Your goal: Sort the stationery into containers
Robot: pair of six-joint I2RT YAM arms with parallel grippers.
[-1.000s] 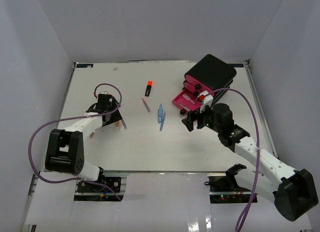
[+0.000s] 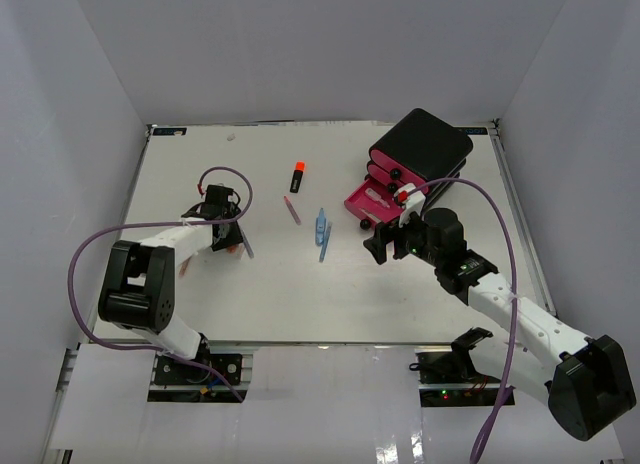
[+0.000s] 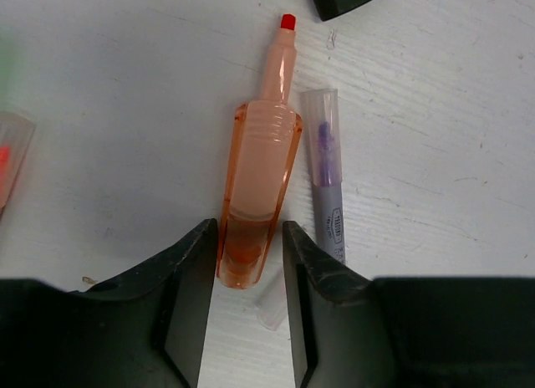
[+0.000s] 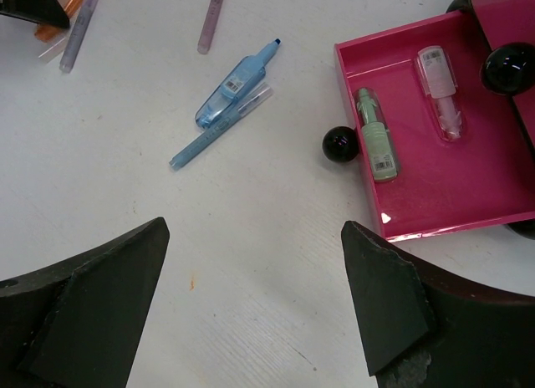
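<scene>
In the left wrist view an orange highlighter [image 3: 263, 162] lies on the table, its lower end between the fingertips of my left gripper. The fingers are part open, with a small gap showing at the right finger. Close along its right lies a purple pen [image 3: 328, 187], just beyond that finger. A blue highlighter [image 4: 234, 89] rests against a blue pen [image 4: 219, 129] in the right wrist view. My right gripper is wide open and empty, near the pulled-out pink drawer [image 4: 451, 225], which holds a green marker [image 4: 378, 141] and a pale one [image 4: 438, 83].
The black-topped cabinet [image 2: 420, 146] stands at the back right. A black marker with an orange end [image 2: 297, 178] and a pinkish pen [image 2: 292, 210] lie mid-table. Black knobs [image 4: 340, 144] jut from the drawers. The front middle of the table is clear.
My left arm has shifted a little right and forward to the orange highlighter, which is now more covered by the gripper. The right arm and the drawer have stayed put.
</scene>
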